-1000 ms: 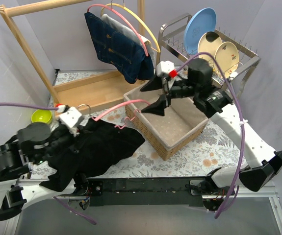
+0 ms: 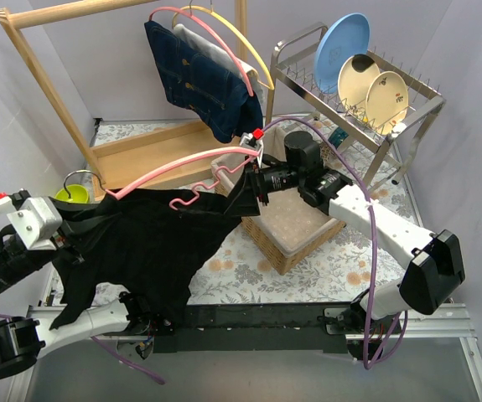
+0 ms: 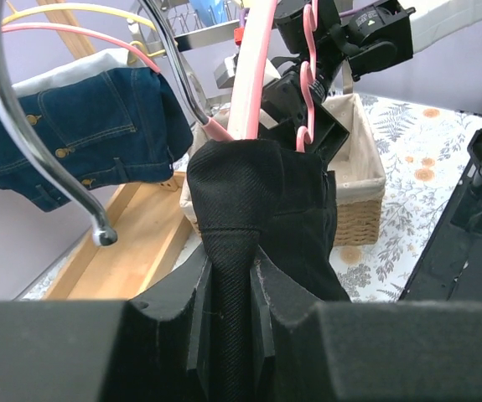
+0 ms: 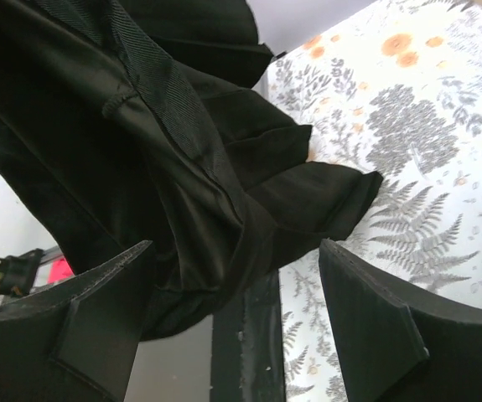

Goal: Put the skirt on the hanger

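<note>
The black skirt (image 2: 140, 251) hangs in folds in the top view, draped below a pink hanger (image 2: 173, 164) with wavy clips and a metal hook. My left gripper is shut on the bunched black cloth, just below the hanger's hook. My right gripper is open beside the hanger's far end, low over the skirt's edge; black folds of the skirt (image 4: 173, 193) lie just beyond and between its fingertips in the right wrist view.
A wooden rack (image 2: 48, 75) holds denim (image 2: 190, 84) and white garments on hangers. A lined basket (image 2: 308, 243) stands centre right, with a metal dish rack (image 2: 425, 109) of plates behind. A green bowl (image 2: 73, 193) sits at the left.
The left gripper has moved left with the hanger and skirt. The right gripper has come down and left to the hanger's far end and the skirt.
</note>
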